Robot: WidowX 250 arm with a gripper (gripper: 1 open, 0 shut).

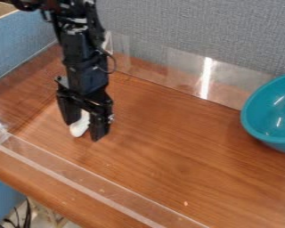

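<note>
My black gripper point(83, 118) is low over the wooden table point(169, 160) at the left of the camera view, its fingers open and straddling a small white object point(78, 126). Most of that object is hidden behind the gripper, so I cannot tell whether the fingers touch it.
A teal bowl point(271, 120) sits at the right edge. A grey wall runs along the back, with a clear strip at its foot, and a blue side panel stands at the left. The middle and front right of the table are clear.
</note>
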